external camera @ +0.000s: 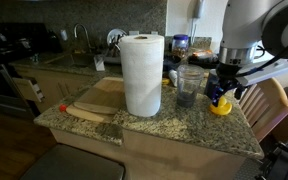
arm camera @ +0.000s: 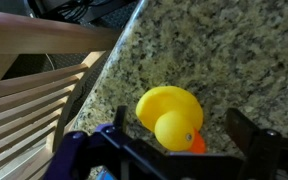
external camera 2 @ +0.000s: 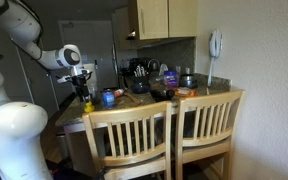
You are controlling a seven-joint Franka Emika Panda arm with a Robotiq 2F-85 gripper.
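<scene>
A yellow rubber duck [arm camera: 171,117] with a bit of orange-red at its head sits on the speckled counter [arm camera: 224,75]. In exterior view 1 the duck [external camera: 221,106] is near the counter's right end. My gripper is open right over it, with one dark finger [arm camera: 112,145] on the left and the other [arm camera: 252,138] on the right. From the side, the gripper [external camera: 225,94] appears just above the duck or around its upper part; whether it touches cannot be told.
Left of the duck stands a clear glass jar [external camera: 189,86], then a tall paper towel roll [external camera: 142,76] and a wooden board [external camera: 102,96]. A wooden chair [external camera: 268,104] stands close at the counter's right edge. Free counter lies in front of the jar.
</scene>
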